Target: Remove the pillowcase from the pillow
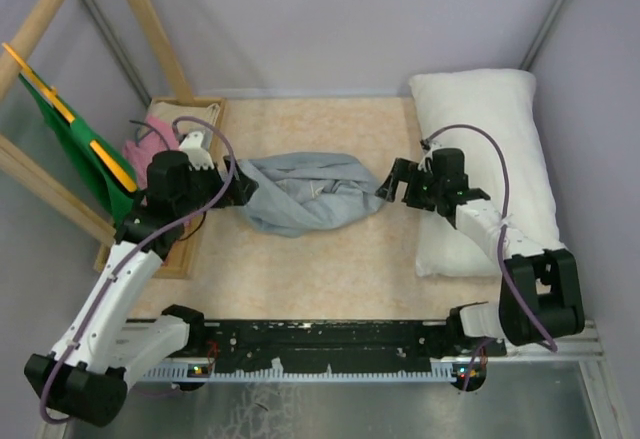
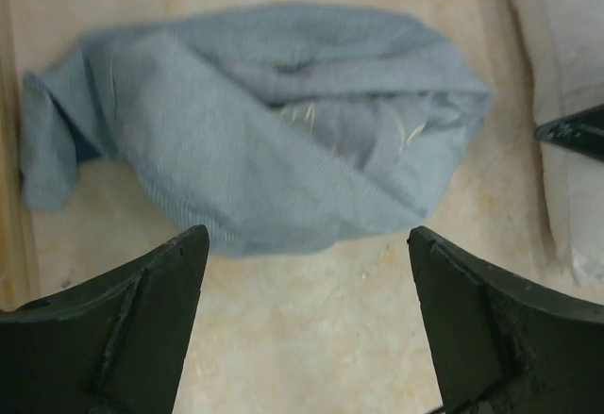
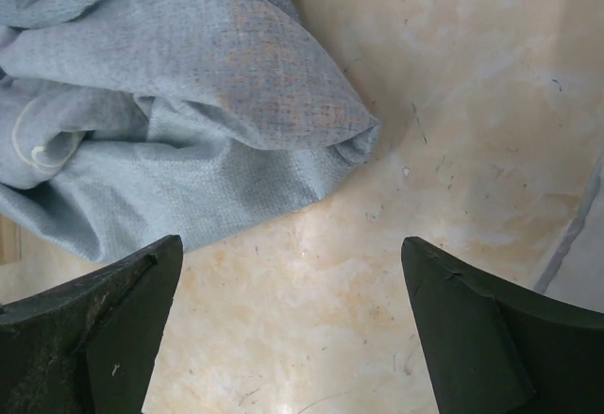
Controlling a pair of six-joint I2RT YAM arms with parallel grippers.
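The grey-blue pillowcase (image 1: 315, 191) lies crumpled in the middle of the table, its folds running from left to right. Apart from it, the bare white pillow (image 1: 480, 149) rests along the right side. My left gripper (image 1: 238, 183) is open over the cloth's left end; the left wrist view shows the pillowcase (image 2: 255, 150) beyond the spread fingers (image 2: 142, 329). At the cloth's right tip, between it and the pillow, my right gripper (image 1: 392, 181) stands open. In the right wrist view, a folded corner of the pillowcase (image 3: 321, 140) is ahead of the empty fingers.
On the left is a wooden tray (image 1: 178, 259) with a pink cloth (image 1: 143, 154) and a beige cloth (image 1: 190, 114). Wooden bars and a green-and-yellow item (image 1: 90, 154) rise above it. Bare tabletop (image 1: 320, 279) shows in front of the pillowcase.
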